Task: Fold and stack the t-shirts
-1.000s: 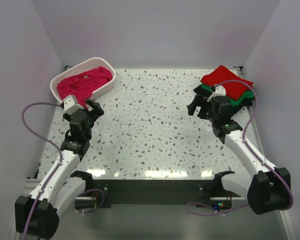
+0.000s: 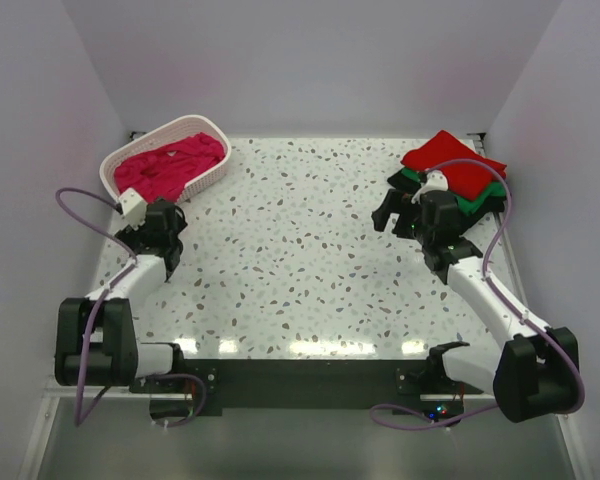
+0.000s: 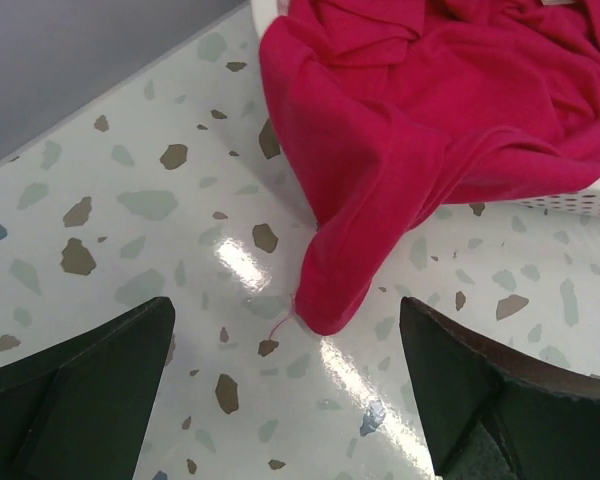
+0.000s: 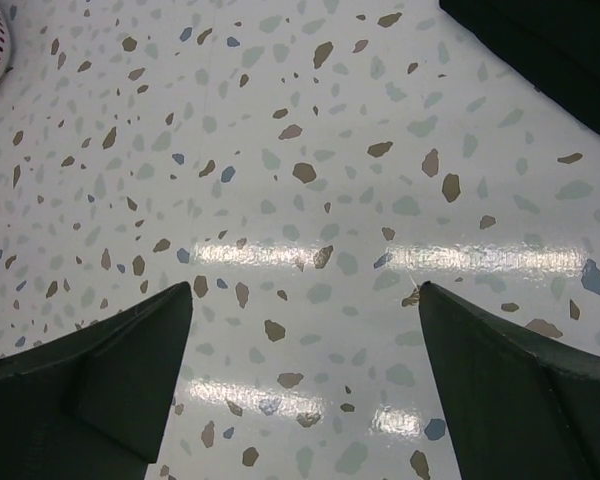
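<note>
A crumpled pink shirt lies in a white basket at the top left, one end spilling over the rim onto the table. In the left wrist view, that hanging end lies just beyond my open left gripper, with nothing between its fingers. At the right of the top view, a pile has a red shirt over a green one and dark cloth. My open right gripper hovers beside the pile; in the right wrist view table, a dark cloth edge and a corner of the basket show beyond it.
The middle of the speckled table is clear. Walls border it on the left, back and right.
My left arm has shifted and turned toward the left, its gripper now near the basket's front left by the hanging shirt end. The right arm is nearly still.
</note>
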